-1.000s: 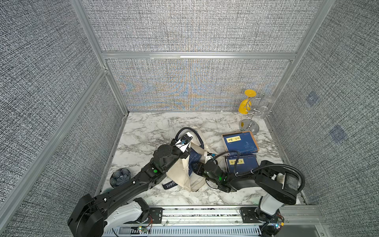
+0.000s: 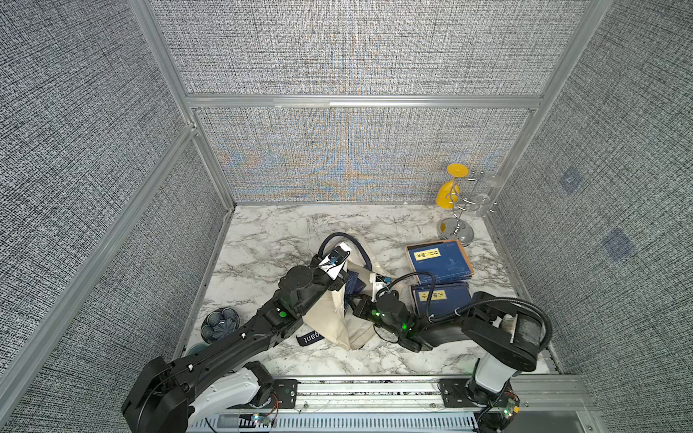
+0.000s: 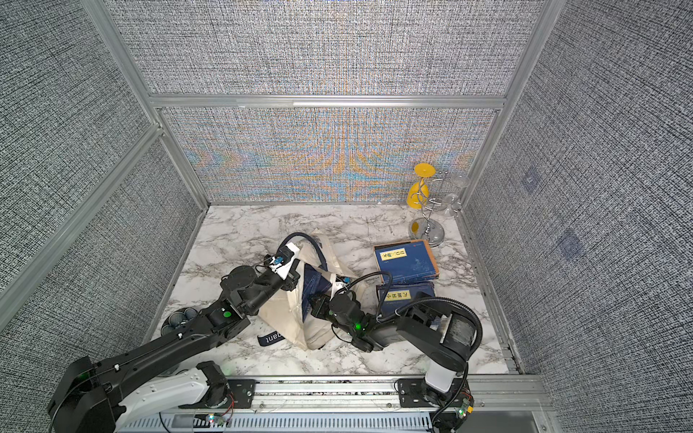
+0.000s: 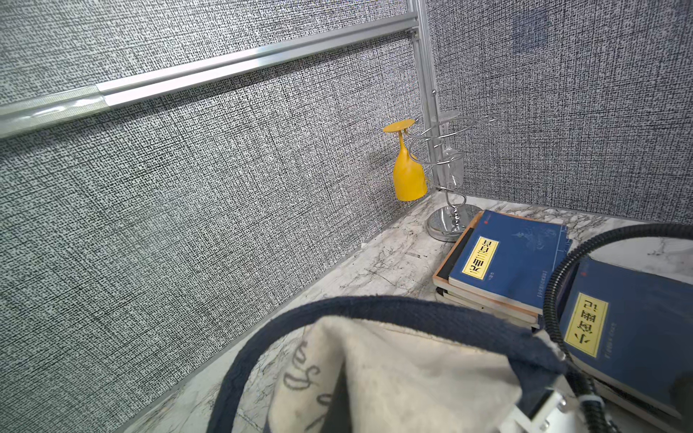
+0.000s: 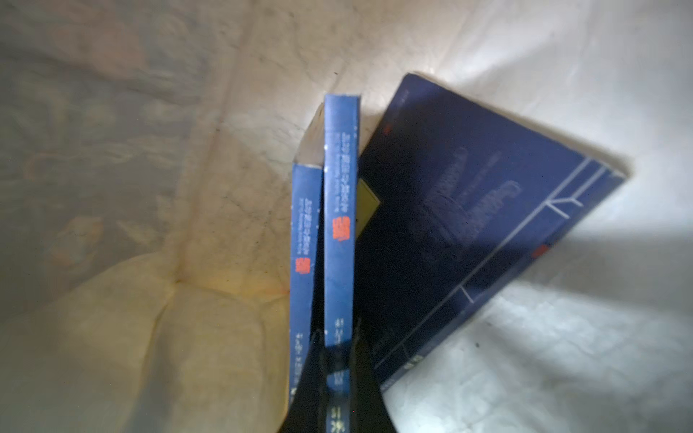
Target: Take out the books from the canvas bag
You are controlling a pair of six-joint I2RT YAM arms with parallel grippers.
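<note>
In the right wrist view, my right gripper is inside the bag, its dark fingers closed on the spine of an upright blue book (image 5: 340, 180). A second blue-spined book (image 5: 303, 231) stands close on the left. To the right, a dark blue book (image 5: 462, 187) leans at an angle. The cream canvas bag (image 2: 326, 317) with navy handles slumps at mid-table. My left gripper (image 2: 340, 280) is at its rim; the fingertips are too hidden to show how they stand. In the left wrist view, bag cloth (image 4: 426, 375) and a navy handle (image 4: 404, 306) fill the bottom.
Two stacks of blue books, the far stack (image 2: 441, 263) and the near stack (image 2: 451, 297), lie right of the bag. Behind them stands a metal rack (image 2: 456, 229) with a yellow goblet (image 2: 447, 195). A dark petalled dish (image 2: 219, 324) sits far left. The back-left tabletop is clear.
The left arm is nearly still.
</note>
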